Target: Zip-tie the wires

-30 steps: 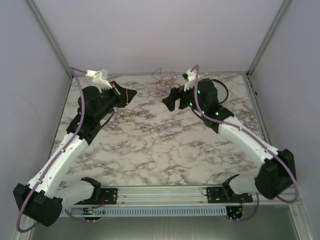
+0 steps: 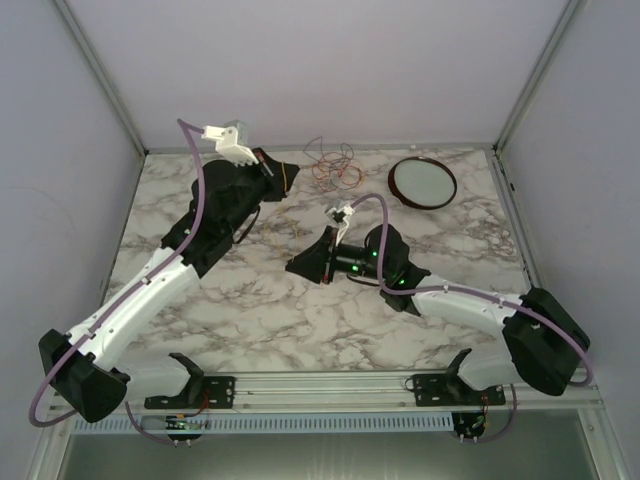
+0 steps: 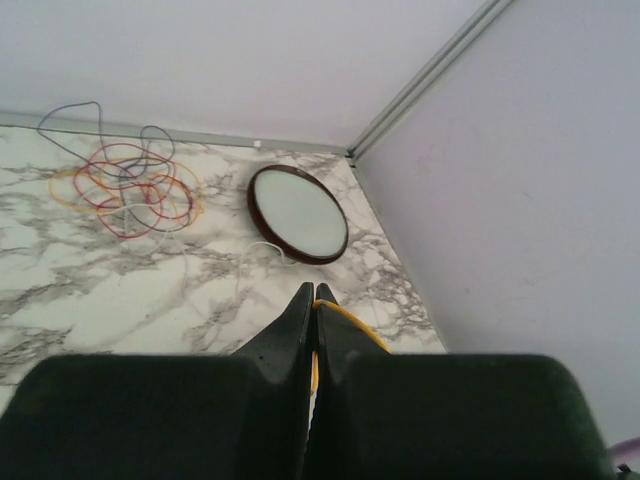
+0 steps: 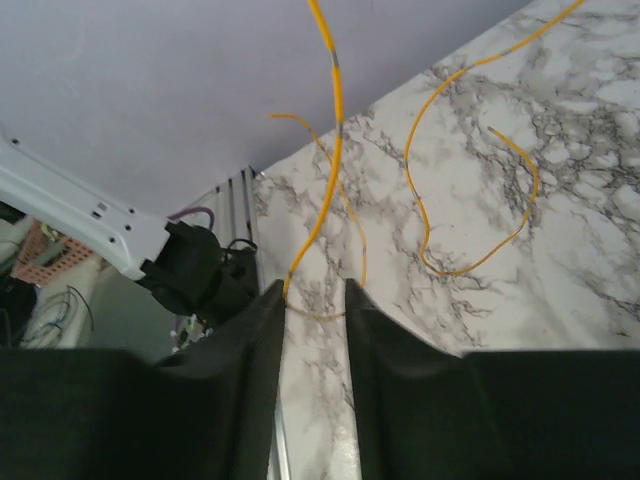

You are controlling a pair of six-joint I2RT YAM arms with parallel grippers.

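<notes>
My left gripper (image 2: 288,177) is raised over the back left of the table, shut on a thin yellow wire (image 3: 352,319) that passes between its fingertips. In the right wrist view a yellow wire (image 4: 335,150) hangs down in a loop, crossing at the fingertips of my right gripper. Those fingers are a narrow gap apart, and the wire is not visibly clamped. More yellow wire (image 4: 424,220) curves to the right, with one free end. From above, the right gripper (image 2: 307,264) is over the table's middle, below and right of the left one. No zip tie can be made out.
Loose red, yellow and dark wires (image 2: 336,172) lie tangled at the back wall. A round, dark-rimmed white dish (image 2: 423,184) stands to their right, with a white strand (image 3: 268,246) beside it. The front of the marble table (image 2: 290,335) is clear.
My right gripper has come from the back toward the front left, and its fingers have drawn much closer together. The left gripper has shifted right and slightly up in the top view, keeping the yellow wire.
</notes>
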